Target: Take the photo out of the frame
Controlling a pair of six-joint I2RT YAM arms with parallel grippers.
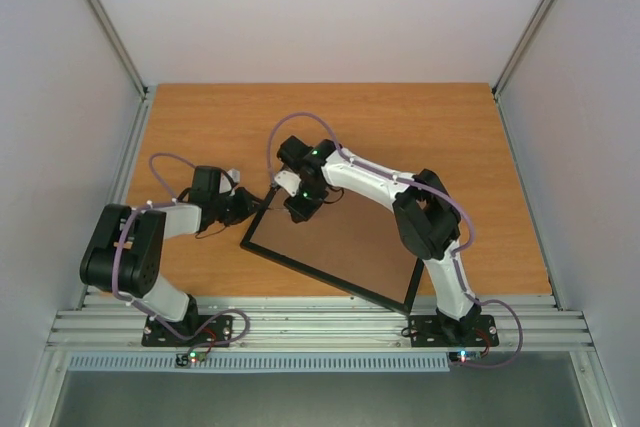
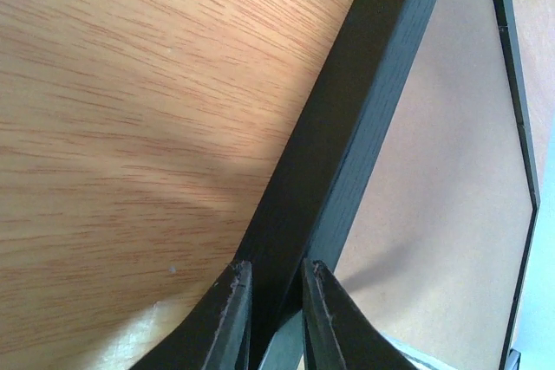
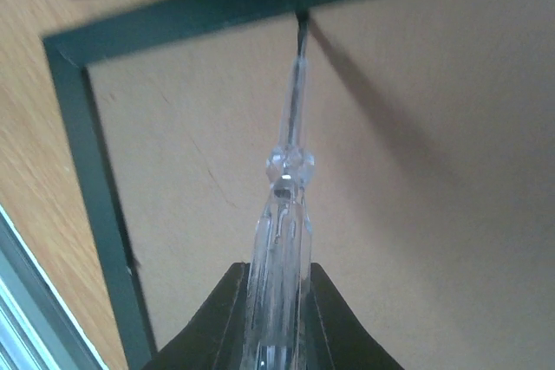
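Note:
A dark picture frame (image 1: 330, 278) with a brown backing board (image 1: 358, 237) lies on the table, tilted in the top view. My left gripper is shut on the frame's left edge (image 2: 325, 127), seen closely in the left wrist view. In the right wrist view my right gripper is shut on a clear-handled screwdriver (image 3: 286, 171), whose tip reaches the inner side of a dark frame edge (image 3: 173, 22) over the board. In the top view that gripper hangs over the frame's upper left part, hiding some of it.
The wooden table (image 1: 470, 137) is clear at the back and right. Walls surround it, and a metal rail (image 1: 320, 340) runs along the front. The two arms reach in from the front corners.

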